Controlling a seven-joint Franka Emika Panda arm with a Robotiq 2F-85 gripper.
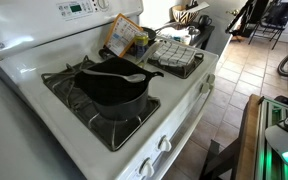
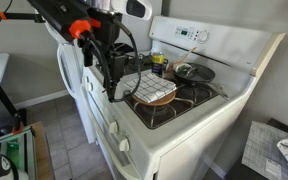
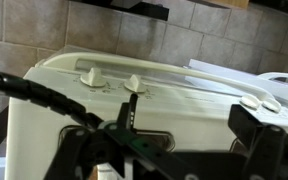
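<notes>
My gripper stands open in the wrist view, its dark fingers (image 3: 66, 155) wide apart at the bottom, and no held object shows between them. Under it lie the white stove's front edge and knobs (image 3: 134, 83). On the stove's near burners in exterior view 1 sits a black pot (image 1: 119, 92), with a light spoon (image 1: 122, 76) lying across its top. The arm (image 2: 89, 35) hangs in front of the stove in exterior view 2, at some distance from the cookware.
A checkered white towel (image 1: 176, 53) lies over the far burners. Behind it stand a small jar and a leaning orange-and-white item (image 1: 122, 34). The oven handle (image 3: 174, 70) juts out along the stove's front. Tiled floor (image 1: 229, 95) is open beside it.
</notes>
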